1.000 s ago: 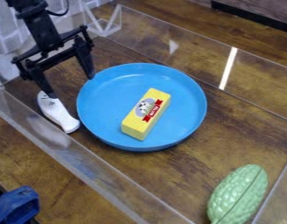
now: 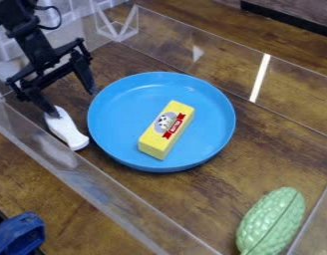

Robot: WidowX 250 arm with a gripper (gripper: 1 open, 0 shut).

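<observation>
The black gripper [image 2: 56,76] is at the upper left, open, with its fingers spread above a white elongated object [image 2: 67,128] lying on the wooden surface. Right of it sits a blue plate [image 2: 120,120] bearing a yellow box [image 2: 166,128] with a red label and cow picture.
A green ridged vegetable [image 2: 270,221] lies at the lower right, and a blue object [image 2: 17,235] is at the bottom left corner. Transparent walls edge the workspace. Bare wood [image 2: 259,129] is clear to the right of the plate.
The gripper has shifted left and slightly down from where it was. The plate, box and white object look unmoved.
</observation>
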